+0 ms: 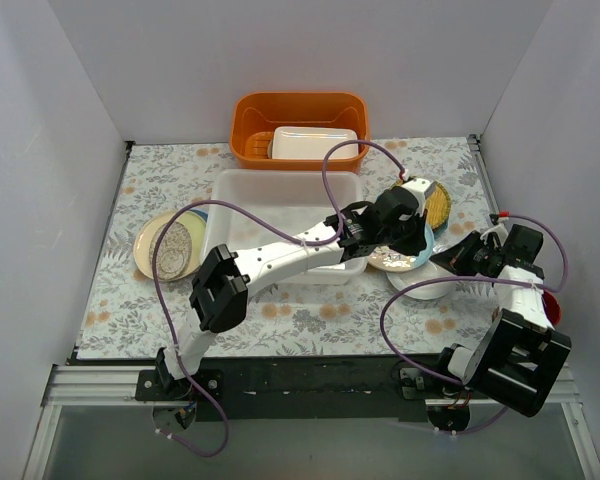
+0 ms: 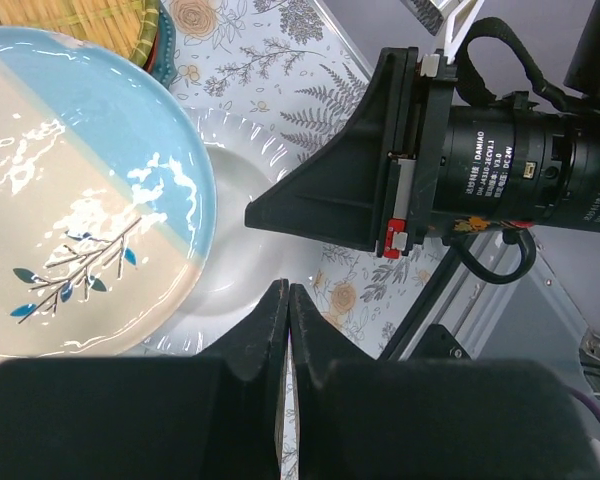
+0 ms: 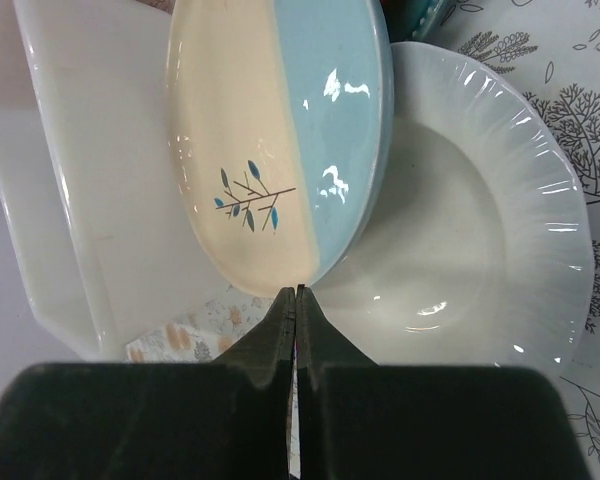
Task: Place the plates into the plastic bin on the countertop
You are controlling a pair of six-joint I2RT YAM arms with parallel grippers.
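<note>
A cream-and-blue plate with a twig design (image 2: 70, 210) sits tilted over a white fluted plate (image 3: 440, 230) on the right of the countertop. Left of them is the white plastic bin (image 1: 280, 212), empty where visible; its wall (image 3: 130, 200) rises beside the cream-and-blue plate. My left gripper is shut, nothing showing between its fingers; the top view has it above this plate. Also shut, my right gripper has its tips in line with the plate's lower rim, but the left wrist view shows a gap between them. No grip shows.
A woven yellow item (image 1: 438, 207) lies behind the plates. Stacked plates (image 1: 170, 247) rest at the left of the counter. An orange bin (image 1: 242, 120) with a white container (image 1: 313, 143) stands at the back. Clear counter lies in front of the white bin.
</note>
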